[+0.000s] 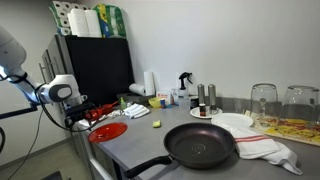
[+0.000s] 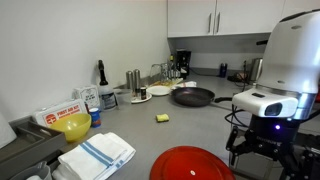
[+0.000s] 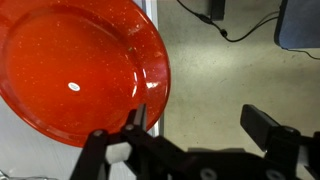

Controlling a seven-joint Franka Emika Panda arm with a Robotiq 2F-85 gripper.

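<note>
A round red plate lies flat at the counter's left edge; its red surface fills much of the left side of the wrist view. My gripper is open, fingers wide apart with nothing between them. One finger is seen over the plate's rim, the other over the floor beyond the counter edge. From the second exterior view, the gripper is just right of the red plate. Contact between finger and rim cannot be made out.
Farther along the counter are a black frying pan, a yellow sponge and a white plate. A folded white towel and a yellow bowl sit on the plate's other side. Bare counter surrounds the sponge.
</note>
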